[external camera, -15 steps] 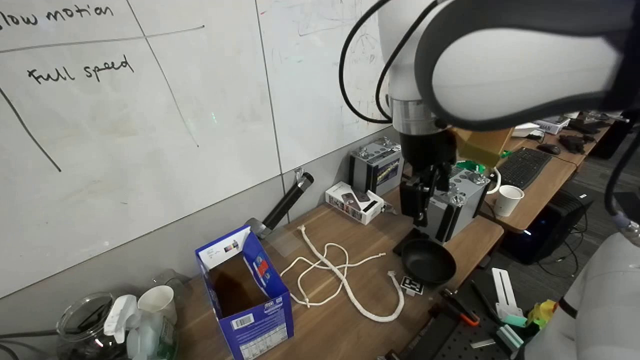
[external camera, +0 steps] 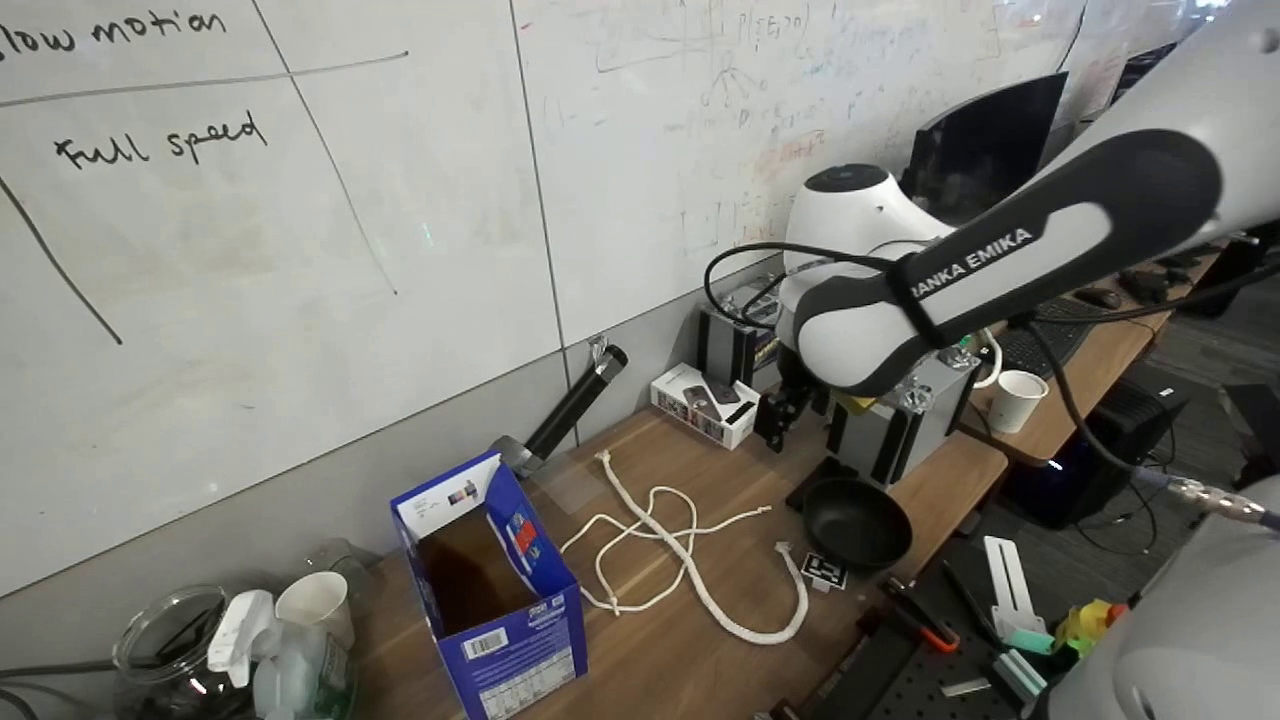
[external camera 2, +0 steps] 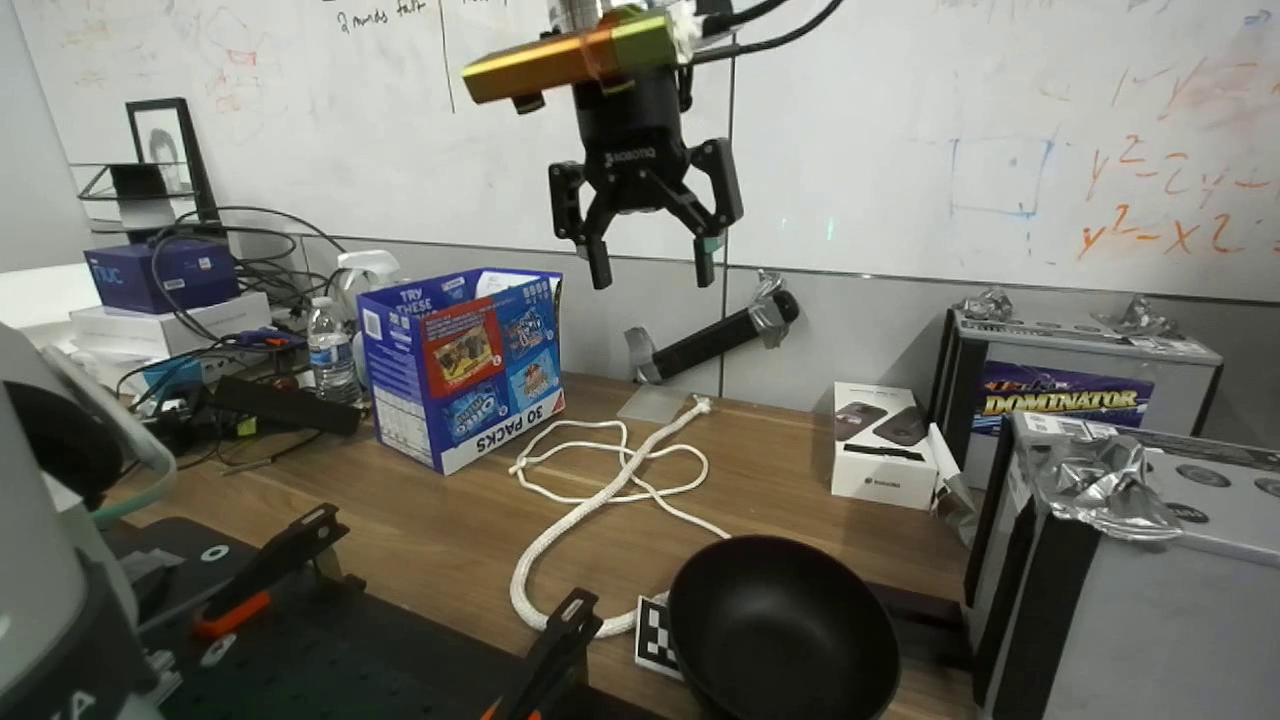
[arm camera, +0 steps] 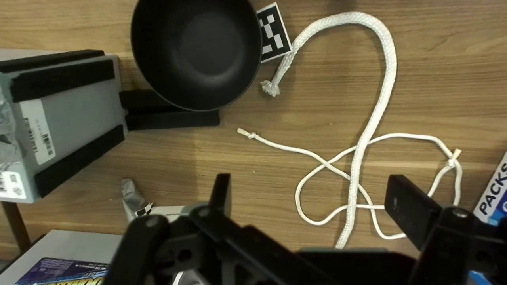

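Note:
My gripper [external camera 2: 651, 278] hangs high above the table, its two black fingers spread wide with nothing between them. In the wrist view a thick white rope [arm camera: 390, 61] lies on the wood, curved like a hook at one end. A thinner white cord [arm camera: 304, 152] crosses it in loose loops. The black bowl [arm camera: 199, 52] sits next to the rope's hooked end, with a black-and-white marker card [arm camera: 274, 32] against its rim. At the far end of the cord stands the open blue snack box [external camera 2: 462, 360], upright.
Grey foil-topped blocks [external camera 2: 1128, 528] flank the bowl's side of the table. A white product box [external camera 2: 883, 446] lies near the wall, where a black tube [external camera 2: 720, 342] is taped. Clamps and a black pegboard [external camera 2: 396, 660] line the front edge. Bare wood surrounds the rope.
The arm has swung back toward the whiteboard, and the gripper has moved left in exterior view 1, away from the bowl. The rope, bowl and boxes lie where they were.

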